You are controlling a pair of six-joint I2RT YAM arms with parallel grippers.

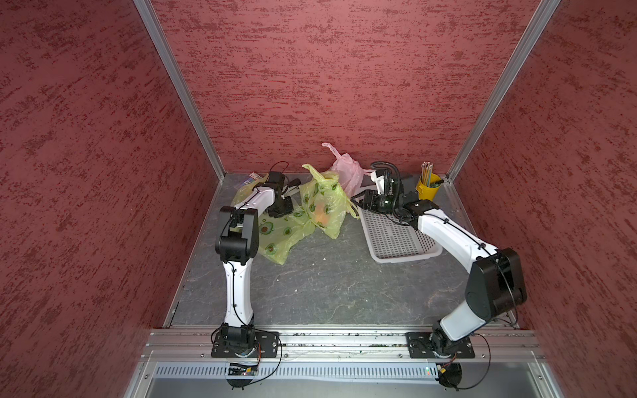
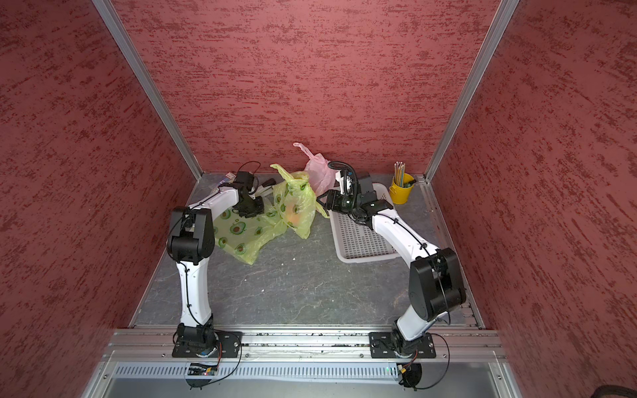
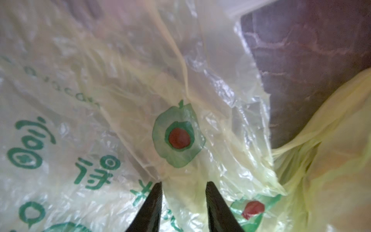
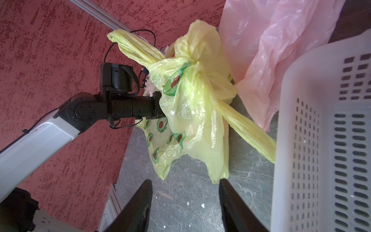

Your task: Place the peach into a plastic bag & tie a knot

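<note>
A translucent yellow avocado-print bag (image 1: 321, 199), with knotted-looking top and twisted ends, stands mid-table, an orange shape showing inside, likely the peach. A second yellow bag (image 1: 282, 238) lies flat to its left. My left gripper is low over that flat bag, open, no clear hold visible between its fingers. My right gripper is open at the standing bag's right, by the basket; its fingers hold nothing. One twisted end of the bag reaches toward the basket in the right wrist view.
A white perforated basket (image 1: 398, 255) sits at the right, a yellow cup (image 1: 426, 190) with sticks behind it. A pink bag (image 1: 348, 169) is at the back. The front of the table is clear.
</note>
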